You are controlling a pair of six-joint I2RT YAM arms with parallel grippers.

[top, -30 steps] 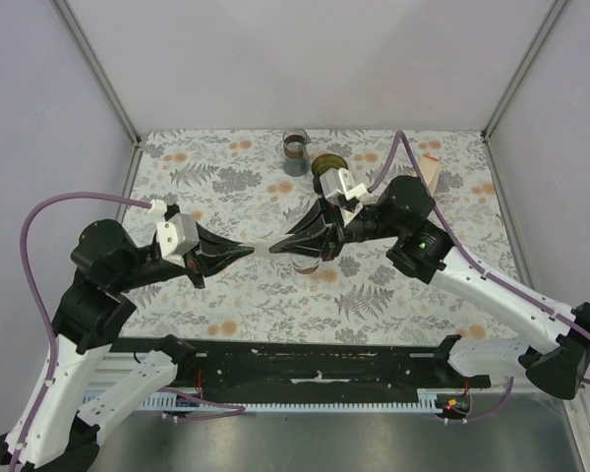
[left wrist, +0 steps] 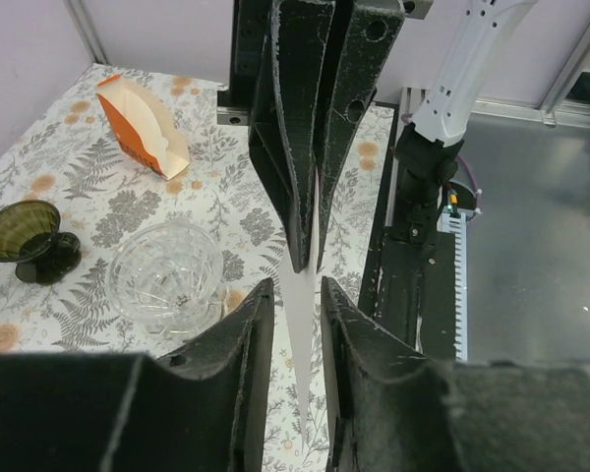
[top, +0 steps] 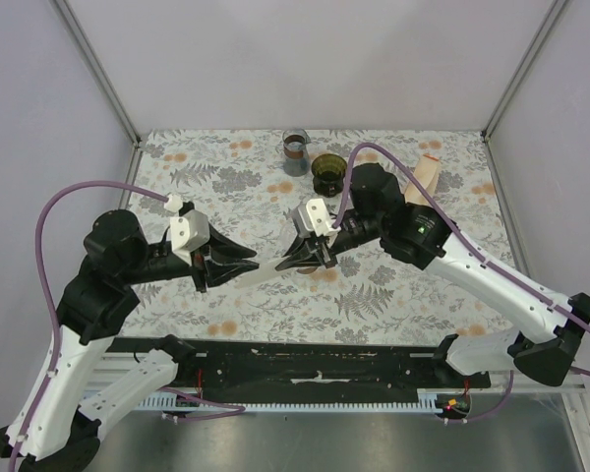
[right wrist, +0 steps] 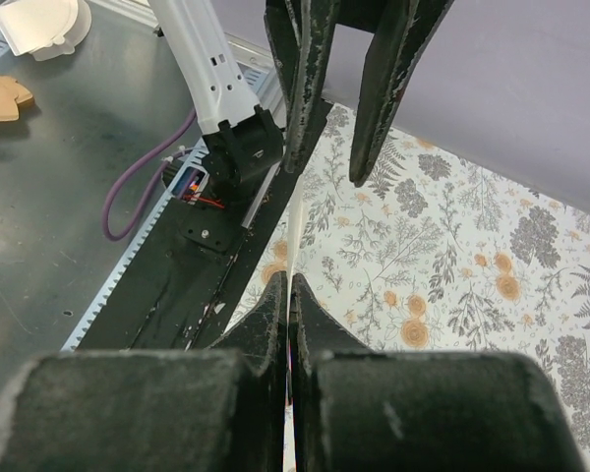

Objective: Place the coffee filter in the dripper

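A white paper filter (top: pixel 262 275) hangs between my two grippers above the table, seen nearly edge-on in both wrist views. My right gripper (top: pixel 297 258) is shut on the filter. My left gripper (top: pixel 234 266) stands open beside it, its fingers parted around the paper's edge in the left wrist view (left wrist: pixel 297 301). The green dripper (top: pixel 329 173) stands at the back, right of centre. A clear glass vessel (left wrist: pixel 164 275) sits on the table behind the grippers, mostly hidden from above.
A dark-filled jug (top: pixel 296 153) stands left of the dripper. An orange-and-cream filter pack lies at the back right. The left part of the patterned table (top: pixel 182 167) is clear. The table's dark front edge runs below both arms.
My left gripper has opened and moved slightly. My right gripper has tilted, keeping hold of the filter, which now shows more of its length from above.
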